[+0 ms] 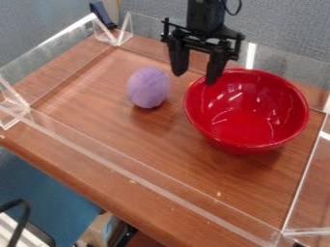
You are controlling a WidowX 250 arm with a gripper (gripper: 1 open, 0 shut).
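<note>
My black gripper [198, 60] hangs at the upper middle, over the back-left rim of a large red bowl [248, 116], its two fingers spread apart with nothing visible between them. A purple ball [149, 88] rests on the wooden table to the lower left of the gripper, left of the bowl. The bowl's inside looks empty.
Clear plastic walls edge the wooden table [142, 164], with a grey panel behind. The table is otherwise bare at the front and left. Beyond the front-left edge lie a blue floor and some dark cables.
</note>
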